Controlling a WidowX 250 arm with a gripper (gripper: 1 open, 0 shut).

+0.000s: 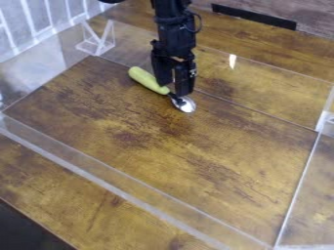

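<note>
A spoon with a thick pale yellow-green handle [146, 79] and a shiny metal head [185, 104] lies diagonally on the wooden table inside a clear-walled enclosure. The black gripper [174, 79] is down over the spoon, around where handle meets head, its fingers apart. It hides that part of the spoon, and whether it touches it is unclear.
Clear low walls [317, 166] border the work area, with a small clear bracket [94, 41] at the back left. The wooden table in front and to the right is bare.
</note>
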